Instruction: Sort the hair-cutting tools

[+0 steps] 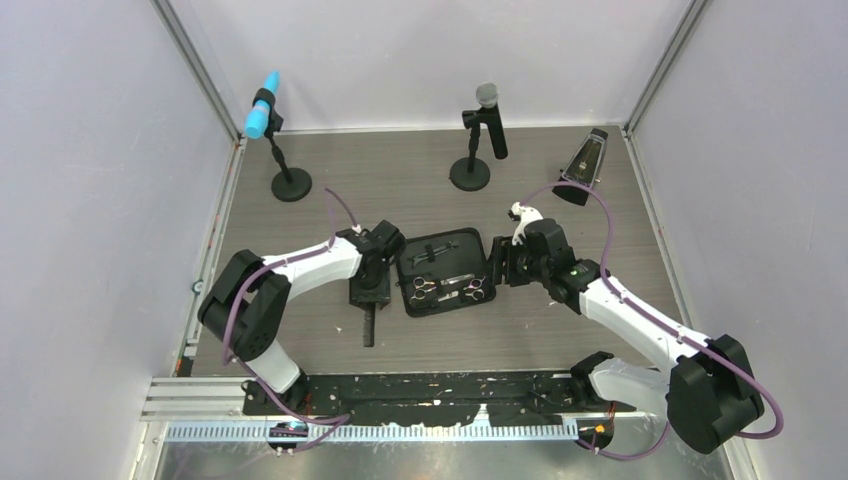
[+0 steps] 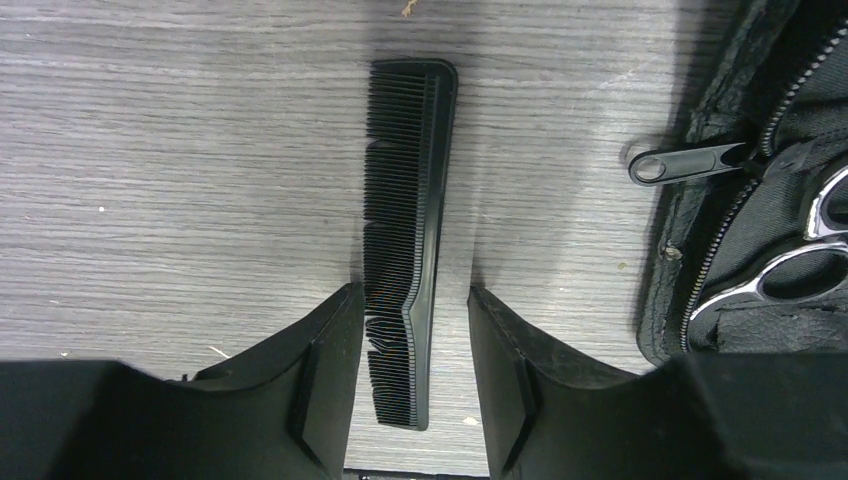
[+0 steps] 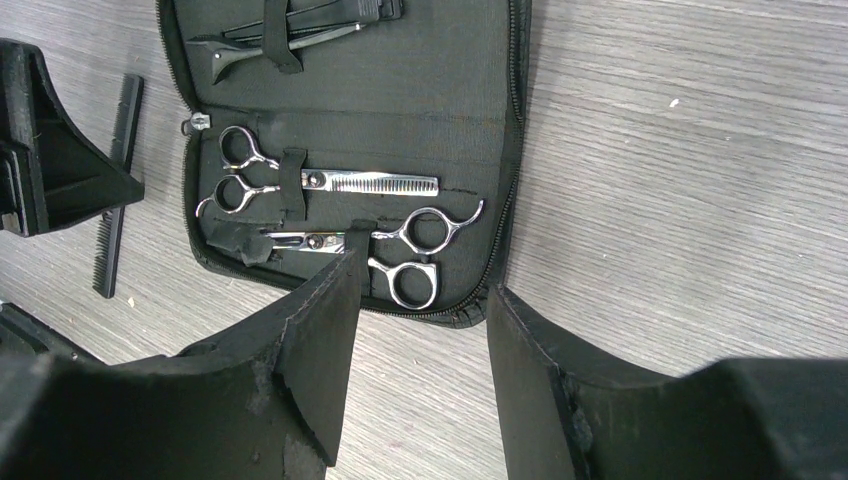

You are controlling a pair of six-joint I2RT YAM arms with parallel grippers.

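A black comb (image 2: 400, 240) lies flat on the table left of the case, its lower part showing in the top view below the left arm. My left gripper is over the comb, open, its fingers on either side of it and nothing gripped. The open black zip case (image 1: 413, 309) holds thinning scissors (image 3: 385, 184), hair scissors (image 3: 425, 232) and a clip-like tool (image 3: 235, 56), each under a strap. My right gripper stands open at the case's right lower edge, nothing seen held between its fingers.
A microphone stand (image 1: 469, 174), a stand with a blue tube (image 1: 291, 184) and a metronome-like dark object (image 1: 583, 167) stand at the back. The table right of the case (image 3: 660, 180) is clear.
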